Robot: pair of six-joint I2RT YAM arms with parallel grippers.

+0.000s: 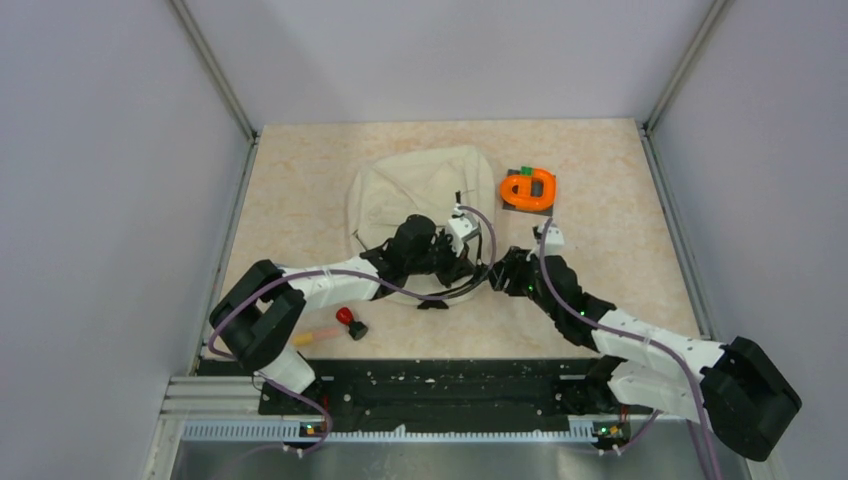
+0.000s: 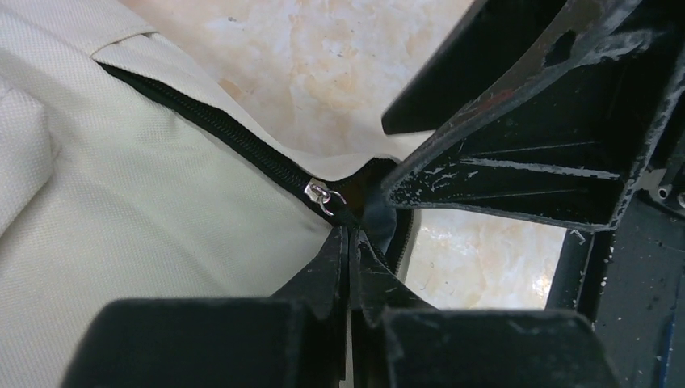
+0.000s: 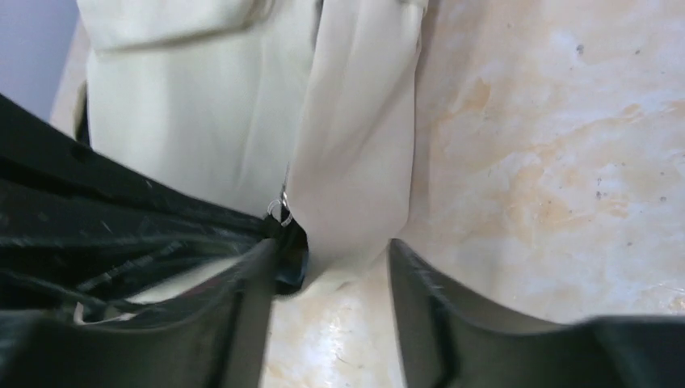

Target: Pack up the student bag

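The cream student bag (image 1: 425, 180) lies flat on the table, its black zipper (image 2: 234, 145) running to the near right corner, part open there. In the left wrist view a silver slider (image 2: 317, 191) with a ring sits on the zipper. My left gripper is shut on the slider's black pull tab (image 2: 347, 218), most of which its fingers hide. Beside that corner my right gripper is open, fingers apart. The loose bag edge (image 3: 339, 242) shows between or just beyond its blurred fingertips; I cannot tell whether they touch it.
An orange looped, tube-like item (image 1: 528, 189) lies on a dark pad right of the bag. A red-and-black stamp-like object (image 1: 351, 323) lies at the front left, near a yellowish item (image 1: 303, 339). The two grippers are very close together. The table's back right corner is clear.
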